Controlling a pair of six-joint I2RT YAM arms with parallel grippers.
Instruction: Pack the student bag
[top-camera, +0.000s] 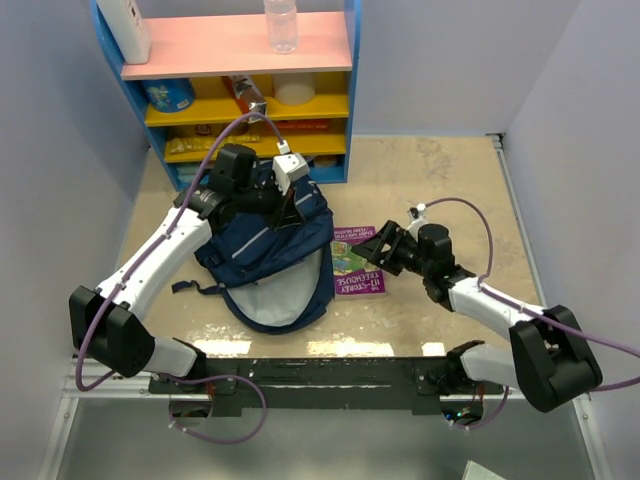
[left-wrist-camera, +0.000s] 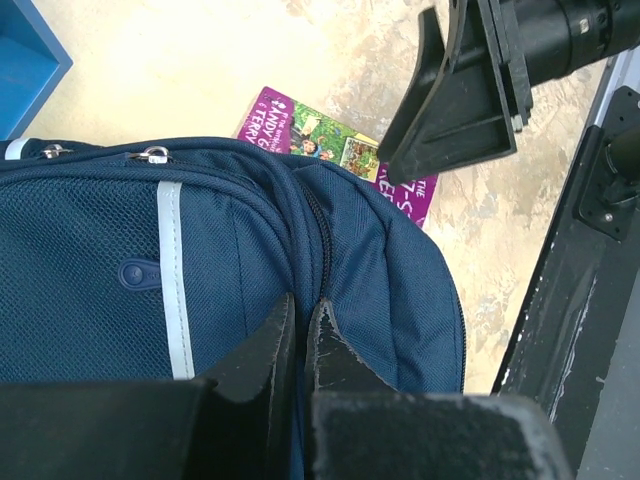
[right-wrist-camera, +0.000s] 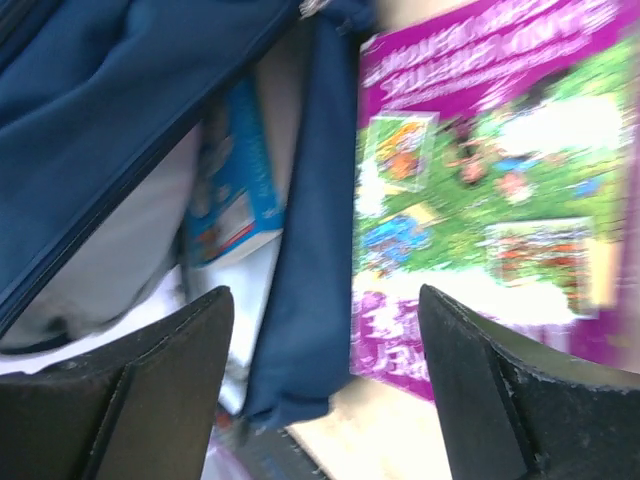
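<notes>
The navy student bag (top-camera: 240, 250) lies open-mouthed on the left, its pale lining toward the front. My left gripper is shut on the bag's upper fabric edge. A purple book (top-camera: 355, 280) with a green cover picture lies flat beside the bag's right side. My right gripper hangs part open over the bag's edge and the book, nothing seen between its fingers. In the right wrist view a blue book (right-wrist-camera: 240, 190) shows inside the bag.
A blue shelf unit (top-camera: 350, 100) with a pink top, bottle and goods stands behind the bag. The table's back right is clear. The front edge (top-camera: 300, 370) runs below.
</notes>
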